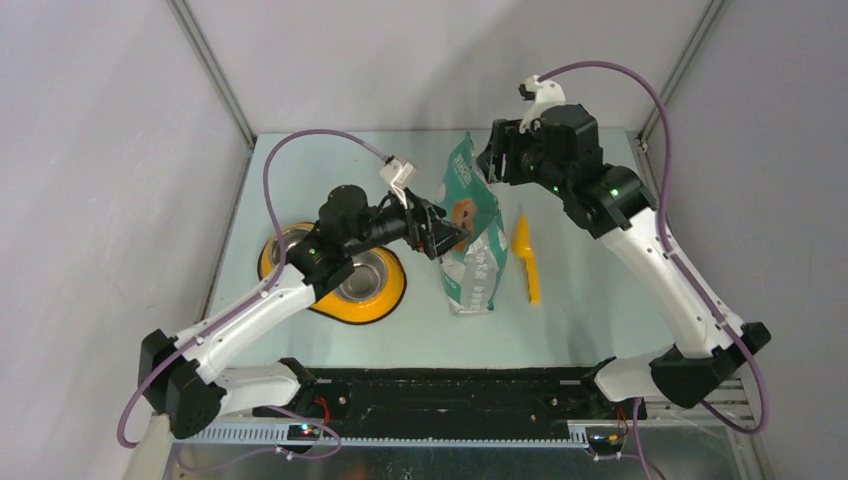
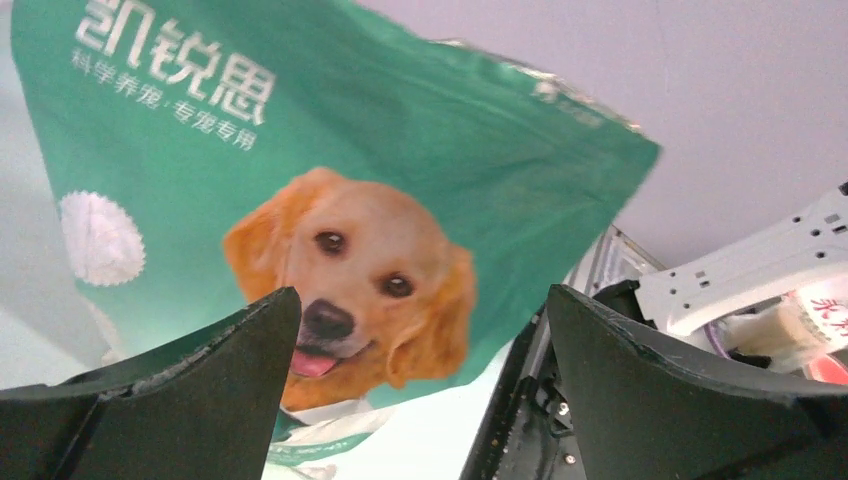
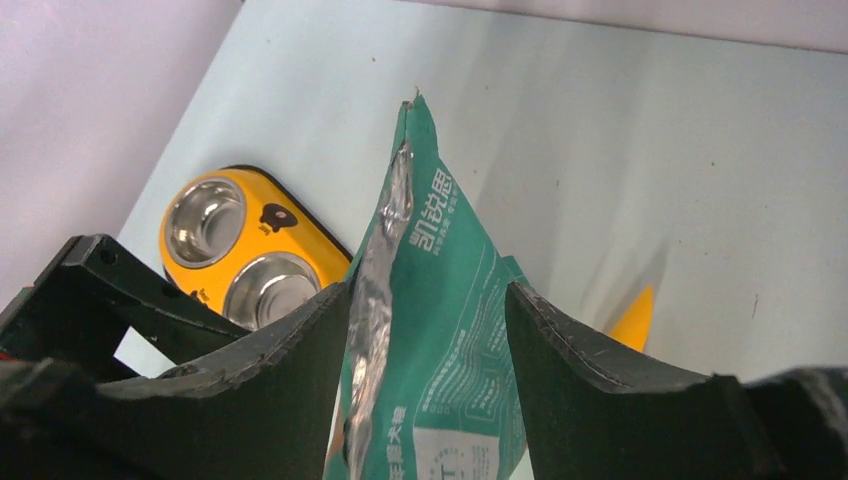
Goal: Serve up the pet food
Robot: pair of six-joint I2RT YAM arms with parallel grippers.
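Note:
A tall green and grey pet food bag [image 1: 472,222] with a dog's face stands upright on the table. My left gripper [image 1: 450,240] is open in front of the bag's dog picture [image 2: 350,280], which shows between and beyond its spread fingers. At the bag's top right is my right gripper [image 1: 490,168]. In the right wrist view its fingers [image 3: 300,370] stand apart, with the bag's top [image 3: 440,270] seen in the gap; whether they touch the bag I cannot tell. A yellow double bowl holder [image 1: 385,300] with metal bowls is partly under the left arm.
The yellow scoop [image 1: 527,262] lies just right of the bag. Bare table [image 1: 590,300] stretches out to the right of the scoop. Walls enclose the table at the back and both sides.

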